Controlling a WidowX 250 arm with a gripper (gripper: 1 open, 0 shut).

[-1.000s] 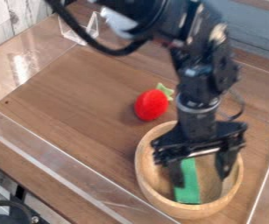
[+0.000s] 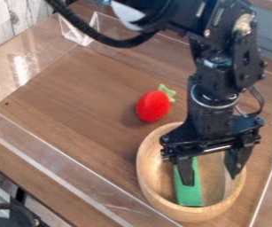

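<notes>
My black gripper is open over a round wooden bowl at the lower right. Its fingers point down into the bowl, just above a green block lying on the bowl's floor; whether they touch it I cannot tell. The gripper body hides part of the bowl's back and the block's upper end.
A red toy fruit with a green top lies on the wooden table behind and left of the bowl. The table's left half is clear, bordered by transparent edging. A black cable arches across the top.
My gripper has risen slightly and shifted a little to the right above the bowl. The green block and the red fruit look unmoved.
</notes>
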